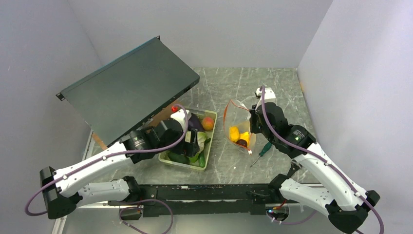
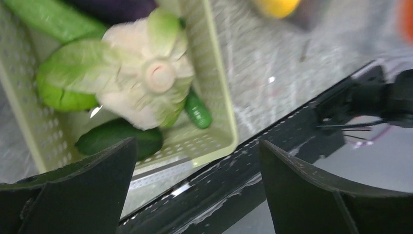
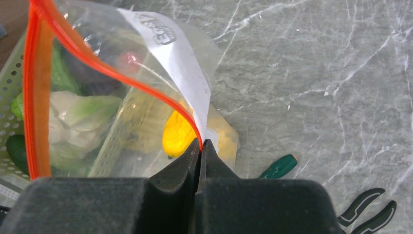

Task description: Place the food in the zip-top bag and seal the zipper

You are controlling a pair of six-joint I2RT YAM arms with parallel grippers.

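The zip top bag (image 1: 238, 126) stands open on the counter with yellow items (image 1: 234, 132) and a dark round one inside. My right gripper is shut on its rim by the orange zipper. My left gripper is open, empty, over the green basket (image 2: 219, 87), which holds a cauliflower (image 2: 146, 73), eggplant (image 2: 117, 9), cucumbers (image 2: 197, 109), an orange fruit (image 1: 208, 123) and other green produce.
A screwdriver (image 1: 264, 150) lies right of the bag, and dark-handled pliers (image 3: 365, 207) show in the right wrist view. A large dark panel (image 1: 126, 83) is at left. The back counter is clear.
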